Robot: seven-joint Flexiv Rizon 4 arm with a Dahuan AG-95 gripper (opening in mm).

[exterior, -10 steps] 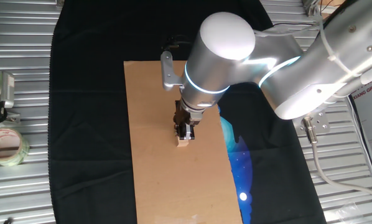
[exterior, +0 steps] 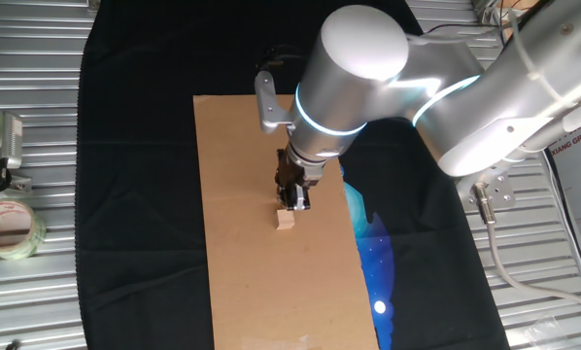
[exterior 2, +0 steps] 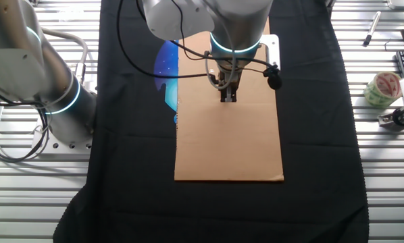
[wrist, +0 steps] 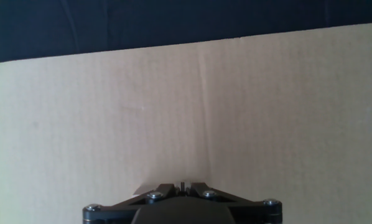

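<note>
A small tan block (exterior: 285, 220) lies on the cardboard sheet (exterior: 261, 272) in exterior view 1, nearly the same colour as the sheet. Just above it in that picture is my gripper (exterior: 296, 200), pointing down, its tips close to the block's upper edge. From the opposite side, the gripper (exterior 2: 228, 97) hides the block. At the bottom of the wrist view the black gripper has its fingers drawn together, with nothing clearly seen between them. A brownish corner shows left of the fingers; whether it is the block or shadow, I cannot tell.
Black cloth (exterior: 140, 214) surrounds the cardboard. A blue printed piece (exterior: 376, 262) sticks out from under the sheet's edge on the arm's side. A tape roll (exterior: 12, 229) stands on the slatted metal table, well away. Much of the cardboard is bare.
My gripper has shifted slightly right and up in exterior view 1, uncovering more of the block. The block stays in the same place on the cardboard.
</note>
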